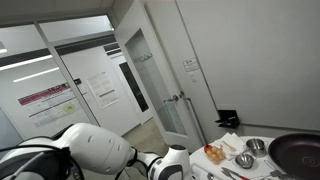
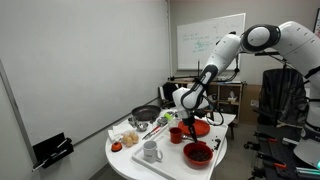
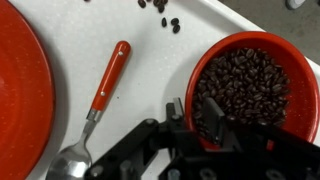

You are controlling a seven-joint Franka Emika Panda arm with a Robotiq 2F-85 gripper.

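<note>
A red bowl [image 3: 300, 62] filled with dark coffee beans [image 3: 240, 85] takes up the right of the wrist view. My gripper is above the bowl's left rim, its fingers parted, with that rim showing between them; contact cannot be judged. In exterior view 2, the gripper [image 2: 193, 134] points down just behind the bowl [image 2: 187, 150]. To the left in the wrist view lies a spoon [image 3: 112, 75] with an orange-red handle. Exterior view 1 shows the white arm [image 1: 95, 148], but the fingertips are hidden there.
A red plate [image 3: 20, 85] lies left of the spoon. Several loose beans [image 3: 175, 25] are scattered near the tray's edge. White mug [image 2: 152, 152], red mug [image 2: 175, 134] and tomato [image 2: 116, 147] stand nearby. A dark pan [image 1: 297, 153] is at the table's far end.
</note>
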